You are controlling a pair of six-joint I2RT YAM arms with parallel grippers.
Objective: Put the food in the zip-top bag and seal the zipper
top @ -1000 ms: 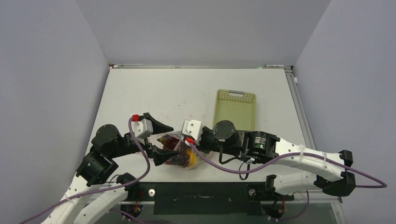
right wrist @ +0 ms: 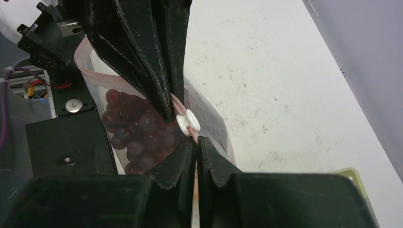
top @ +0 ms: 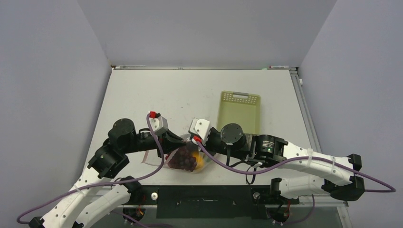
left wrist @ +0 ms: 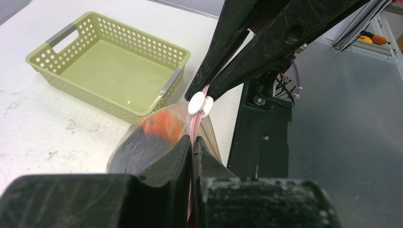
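Note:
The clear zip top bag lies on the table with dark grapes and a yellow-orange item inside. A pink zipper strip runs along its upper edge, carrying a white slider. My left gripper is shut with that strip pinched between its fingertips, on one side of the slider. Close on the slider's other side, my right gripper is shut on the strip too. Beyond the left fingers, part of the pink rim bulges out in the right wrist view.
An empty green basket stands on the table behind the right arm. The white table is bare at the back left. Its front edge is close to the bag. The two grippers almost touch.
Standing open at the bag's left a second ago, my left gripper has moved right and shut on the zipper strip. The right arm has shifted only slightly rightward.

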